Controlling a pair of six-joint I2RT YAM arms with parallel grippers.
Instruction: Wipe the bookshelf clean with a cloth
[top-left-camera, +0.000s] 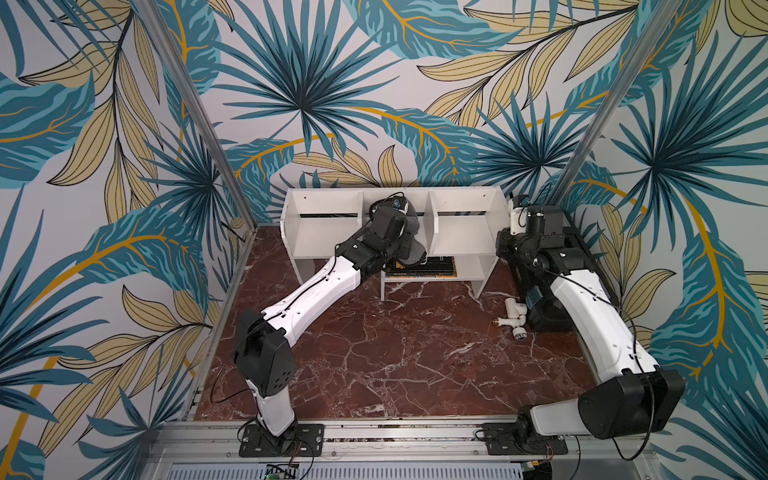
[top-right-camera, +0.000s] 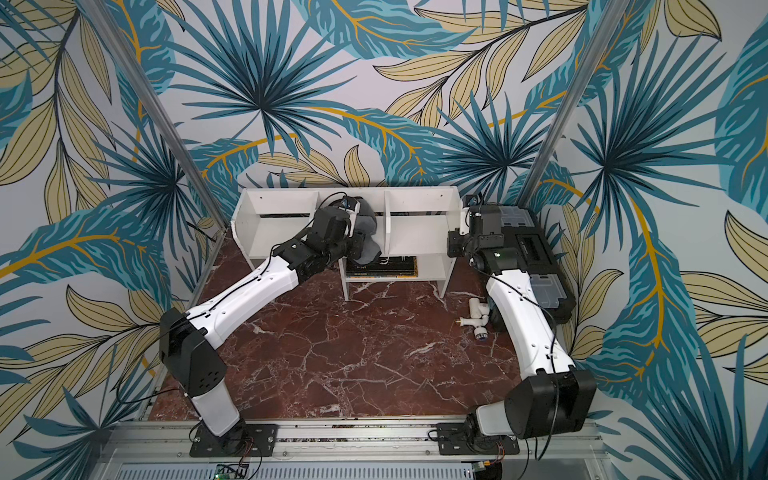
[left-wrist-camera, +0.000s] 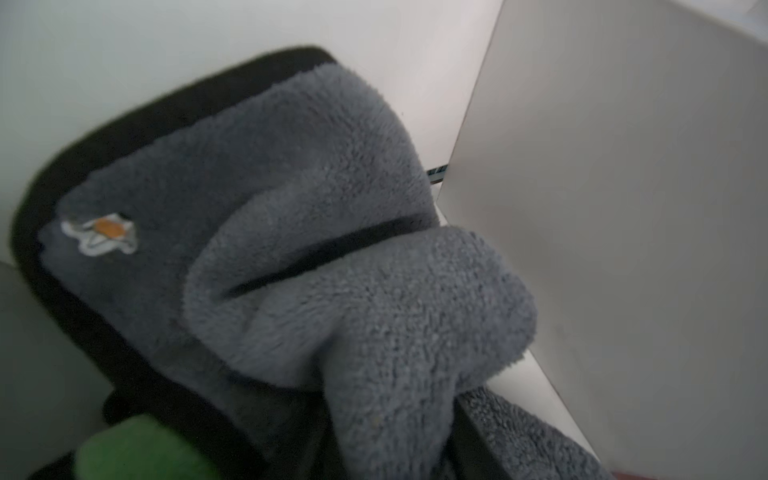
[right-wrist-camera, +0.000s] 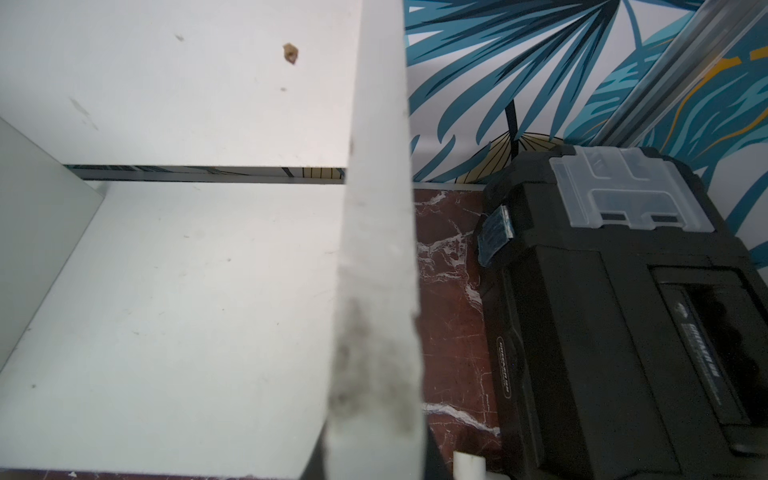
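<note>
In the left wrist view, a grey plush cloth (left-wrist-camera: 304, 200) with a black border is folded up between the dark fingertips of my left gripper. The gripper is part open around the cloth, inside the middle upper compartment of the white bookshelf (top-left-camera: 468, 236). Seen from above, part of the cloth (top-left-camera: 417, 253) hangs over that compartment's front edge. My right gripper is shut on the bookshelf's right side panel (right-wrist-camera: 376, 240), its fingers on either side of the board. Small dark specks mark the right compartment's floor (right-wrist-camera: 200, 320).
Dark books (top-left-camera: 436, 266) lie on the lower middle shelf. Right of the bookshelf stands a black toolbox (right-wrist-camera: 608, 336), with white pipe fittings (top-left-camera: 513, 318) near it on the red marble-patterned surface (top-left-camera: 384, 360). The front of that surface is clear.
</note>
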